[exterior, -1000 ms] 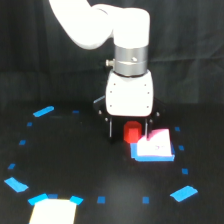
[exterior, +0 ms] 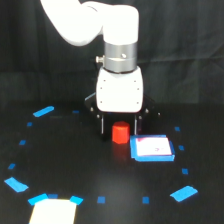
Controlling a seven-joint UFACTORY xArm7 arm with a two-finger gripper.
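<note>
My gripper points down near the middle of the dark table, below the white hand. Its dark fingers are hard to make out against the black background. A small red object shows between and below them, but whether they press on it I cannot tell. Just right of it is a blue-edged square with a pale pink and white middle. The red object is at that square's upper left; whether it touches the table is unclear.
Blue tape strips and small blue marks are scattered over the black surface. A pale yellowish square is at the front left. The left and right sides look mostly clear.
The hand has shifted a little to the left, and the red object has shifted left with it. More of the blue-edged square's left part now shows; the square itself has not moved.
</note>
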